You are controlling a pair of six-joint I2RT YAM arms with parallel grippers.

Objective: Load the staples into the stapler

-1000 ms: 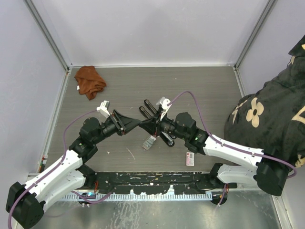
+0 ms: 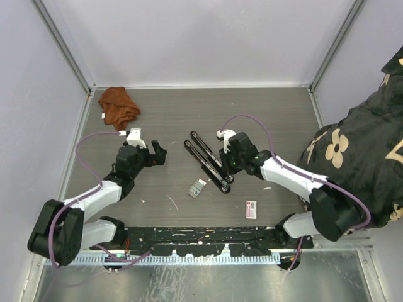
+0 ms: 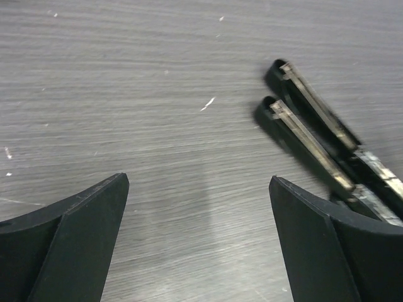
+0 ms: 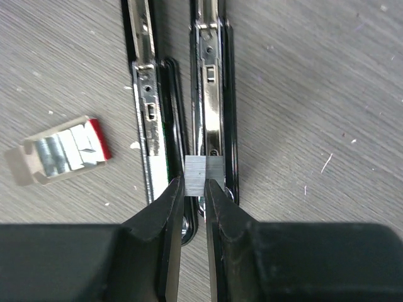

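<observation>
Two long black staplers lie opened out side by side mid-table; in the right wrist view, the left stapler (image 4: 148, 104) and the right stapler (image 4: 210, 69) run up from the fingers. A silver strip of staples (image 4: 195, 173) is pinched upright by my right gripper, which is shut on it over the near end of the right stapler. Whether the strip touches the channel, I cannot tell. Silver also shows along the left stapler's near channel. My left gripper (image 2: 160, 153) stands open and empty, left of the staplers.
An open staple box (image 2: 197, 187) with silver strips inside lies near the staplers' front ends. Another small box (image 2: 251, 209) sits front right. A brown cloth (image 2: 118, 108) is at the back left, a dark flowered cushion (image 2: 352, 151) at the right. The back middle is clear.
The two grippers were together in front of the staplers; they have separated. My left one opened and drew back left, while the right moved right and came down over the right stapler.
</observation>
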